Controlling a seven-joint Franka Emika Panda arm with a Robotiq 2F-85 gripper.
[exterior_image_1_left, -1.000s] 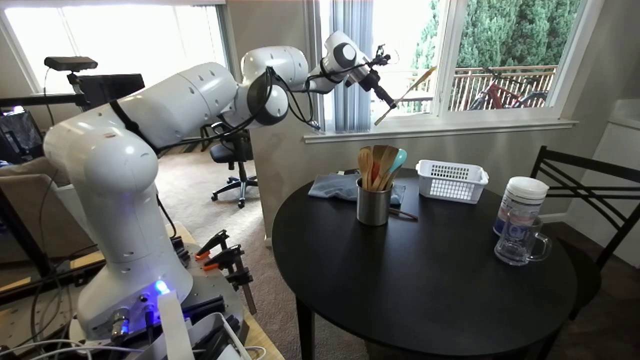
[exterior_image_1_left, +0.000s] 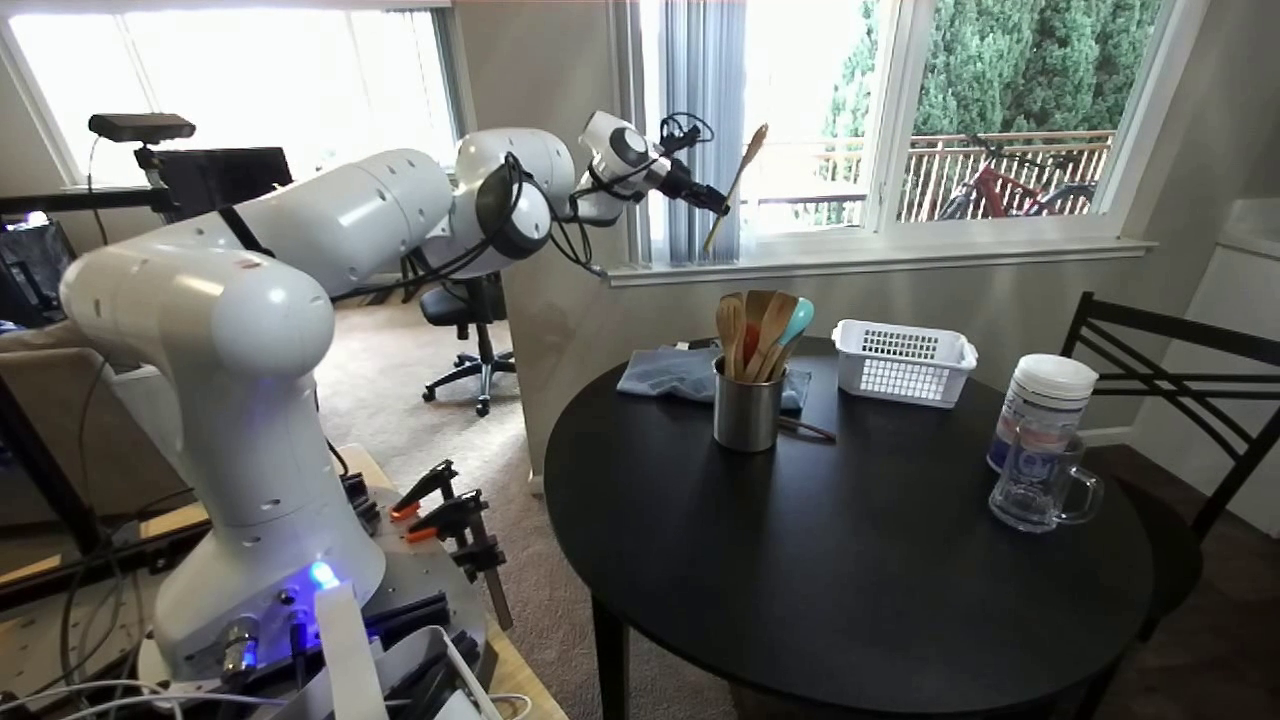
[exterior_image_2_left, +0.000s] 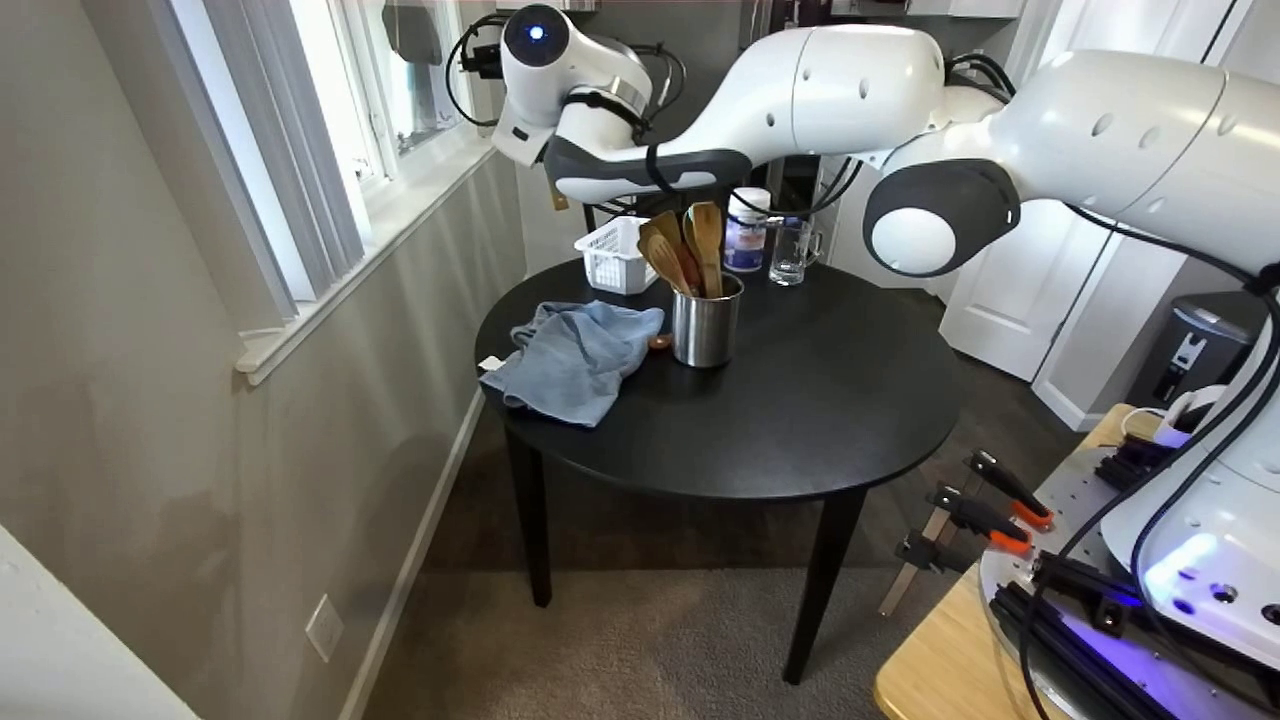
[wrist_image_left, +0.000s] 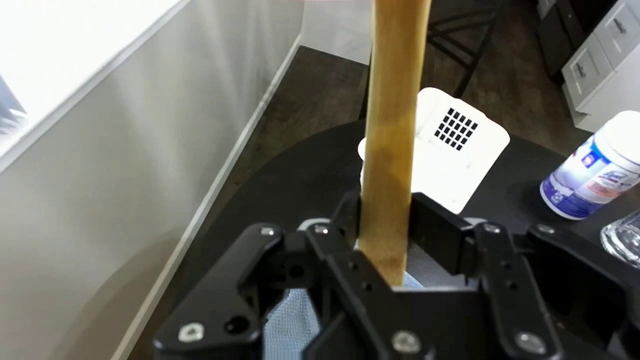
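Note:
High above the far side of the table, my gripper (exterior_image_1_left: 722, 204) is shut on a wooden utensil (exterior_image_1_left: 747, 154). The utensil stands nearly upright, its wider end on top. In the wrist view its pale wooden handle (wrist_image_left: 393, 138) runs up between the two black fingers. Below stands a metal canister (exterior_image_1_left: 745, 414) holding several wooden utensils and a turquoise one, upright on the black table (exterior_image_1_left: 840, 540). In exterior view 2 the arm's end hides the fingers.
A blue-grey cloth (exterior_image_2_left: 576, 358) lies beside the canister, with a brown handle (exterior_image_1_left: 807, 428) near it. A white basket (exterior_image_1_left: 902, 364) stands at the back. A white-lidded tub (exterior_image_1_left: 1041, 402) and glass mug (exterior_image_1_left: 1034, 486) are at the right. The table's front is clear.
My gripper has moved left, toward the robot's base, with the utensil still held. The utensil has swung from a slant to nearly upright. Things on the table have not moved.

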